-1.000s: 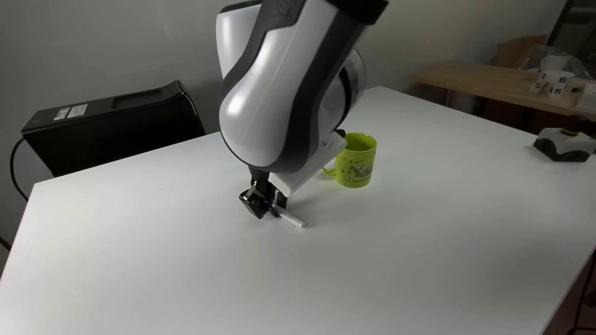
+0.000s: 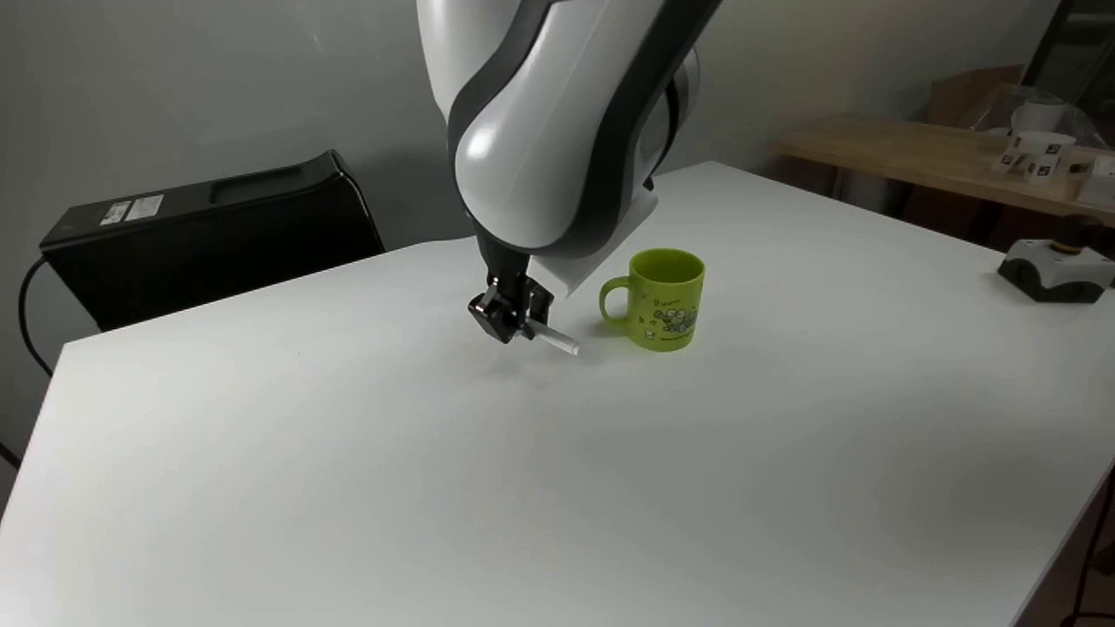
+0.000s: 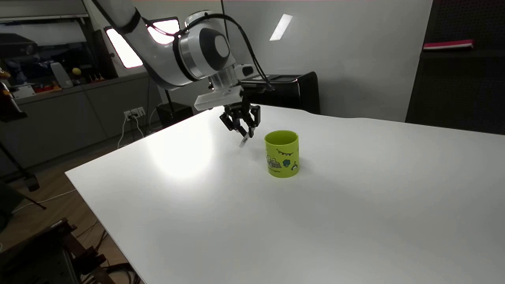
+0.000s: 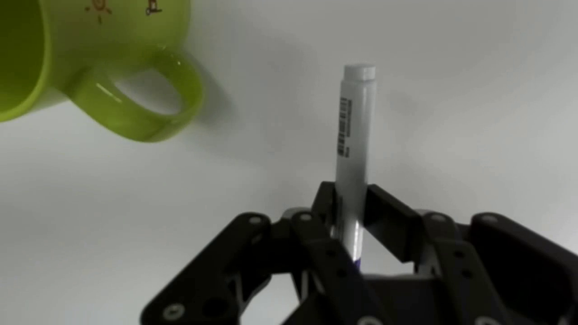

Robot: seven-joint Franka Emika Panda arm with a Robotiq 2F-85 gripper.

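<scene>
A white marker (image 4: 355,124) with a barcode on its side is pinched between the black fingers of my gripper, which is shut on it. In the first exterior view the marker (image 2: 557,339) sticks out from the gripper (image 2: 525,326) toward the right, above the white table. A green mug (image 2: 666,301) stands upright just right of the marker, apart from it, its handle facing the gripper. The second exterior view has the mug (image 3: 282,155) to the right of the gripper (image 3: 247,134). From the wrist, the mug handle (image 4: 189,97) appears at upper left.
Behind the arm, a black box-shaped device (image 2: 209,235) stands along the wall. A grey and black device (image 2: 1056,272) sits at the table's far right edge. The white table (image 2: 523,502) is otherwise clear, with wide free room in front of the mug.
The arm has risen or drawn back and shifted slightly right, carrying the marker with it. The mug has stayed in place, and its handle is now uncovered in the first exterior view.
</scene>
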